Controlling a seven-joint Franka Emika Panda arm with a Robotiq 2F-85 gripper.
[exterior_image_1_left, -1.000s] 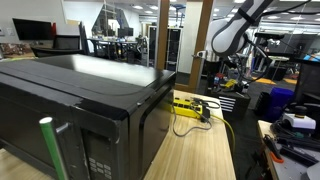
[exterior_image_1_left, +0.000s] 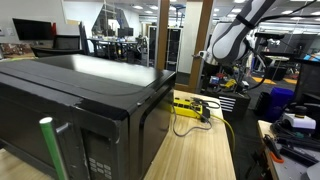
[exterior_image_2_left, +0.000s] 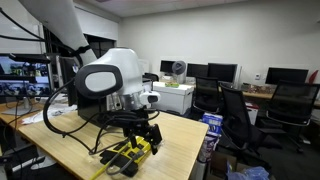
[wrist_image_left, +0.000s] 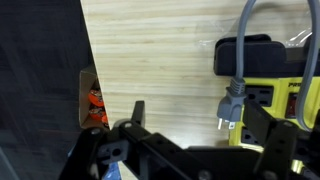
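Observation:
In the wrist view my gripper stands open, its two dark fingers well apart, with pale wood tabletop showing between them. A grey plug (wrist_image_left: 232, 106) on a thick grey cable (wrist_image_left: 240, 50) lies near the right finger, over the edge of a yellow-and-black power strip (wrist_image_left: 262, 92). Its prongs point toward the bottom of the picture. Nothing shows held. From exterior view 1 the yellow strip (exterior_image_1_left: 184, 107) sits at the table's far end, with the white arm (exterior_image_1_left: 240, 42) above and to its right. In exterior view 2 the arm hides part of the yellow strip (exterior_image_2_left: 142, 150).
A large black box-shaped appliance (exterior_image_1_left: 120, 95) takes up much of the table. A yellow cord (exterior_image_1_left: 231, 132) runs over the table edge. Clear plastic (wrist_image_left: 207, 30) lies near the strip. Bare tabletop (wrist_image_left: 150, 70) spreads left of the plug in the wrist view.
The arm has shifted slightly in exterior view 1. The power strip, its cables and the black appliance look unmoved.

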